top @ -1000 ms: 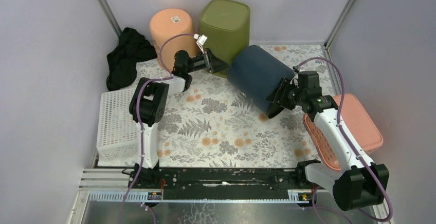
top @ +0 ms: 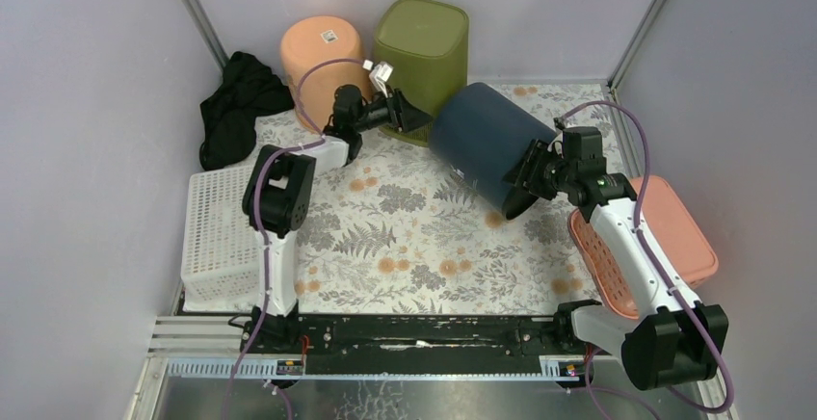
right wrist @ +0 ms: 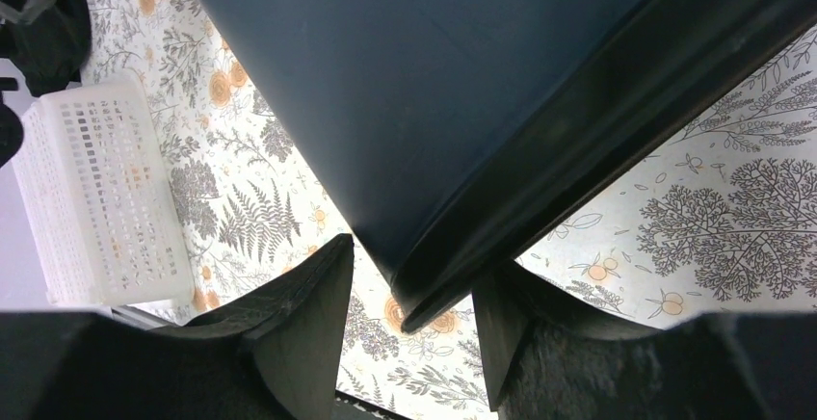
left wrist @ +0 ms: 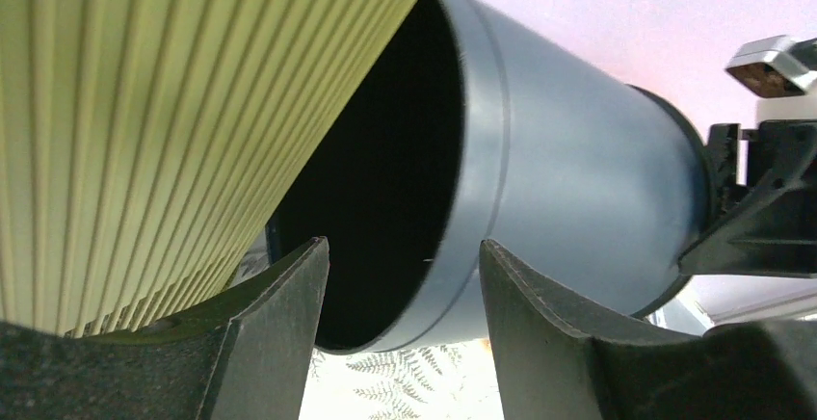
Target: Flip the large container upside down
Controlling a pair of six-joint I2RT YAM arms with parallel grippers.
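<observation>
The large dark blue container [top: 487, 136] lies tipped on its side at the back centre-right. Its open mouth [left wrist: 385, 170] faces my left gripper, and its base end is toward the right arm. My left gripper is open in front of that mouth, close beside the ribbed green bin, with nothing held between its fingers. At the base end, my right gripper has its fingers on either side of the dark base rim [right wrist: 540, 189]. A gap shows between the left-hand finger [right wrist: 323, 304] and the rim, so those fingers stand partly open.
The green bin [top: 421, 30] and an orange bin [top: 323, 44] stand at the back. A black cloth [top: 241, 102] and white basket [top: 220, 237] are on the left; an orange basket [top: 670, 232] is on the right. The patterned floor [top: 409, 247] is clear at front centre.
The left gripper has moved slightly right and back, closer to the container's mouth. The right gripper and the container have shifted very slightly to the right.
</observation>
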